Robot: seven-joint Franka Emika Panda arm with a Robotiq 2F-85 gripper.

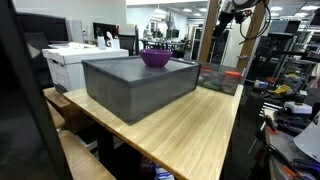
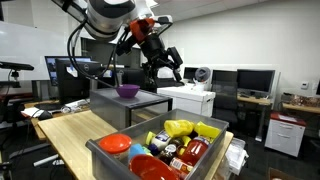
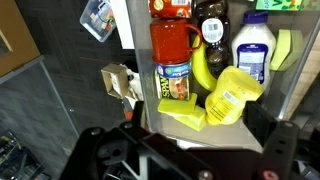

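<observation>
High above a grey bin (image 2: 97,160) full of mixed items hangs my gripper (image 2: 176,72), open and apart from everything below. From above, the wrist view shows part of the bin's contents: a red mug (image 3: 173,40), a can with a blue label (image 3: 174,82), a yellow block (image 3: 180,108), a banana (image 3: 203,68), a yellow container (image 3: 234,93), a dark bottle (image 3: 212,25) and a white bottle with a blue cap (image 3: 251,48). My dark fingers (image 3: 272,143) stand wide apart at the lower edge there, nothing held between them.
A purple bowl (image 1: 156,58) rests on a long grey box (image 1: 125,92) on the wooden table. Bare tabletop (image 1: 178,137) stretches in front of this box. Red lids or bowls (image 2: 117,143) crowd the bin's near end.
</observation>
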